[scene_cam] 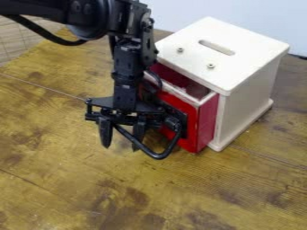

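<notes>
A cream wooden box [246,94] with a slot in its top stands at the right, with a red drawer partly pulled out [202,128] on its front left and its dark red interior partly visible from above. My black gripper [124,131] is low in front of the box, right beside the red drawer, its fingers pointing down near the table. The arm and gripper hide much of the drawer. Whether the fingers hold part of the drawer or stand apart cannot be made out.
The wooden table [72,180] is clear to the left and in front. A white wall stands behind the box at the back right.
</notes>
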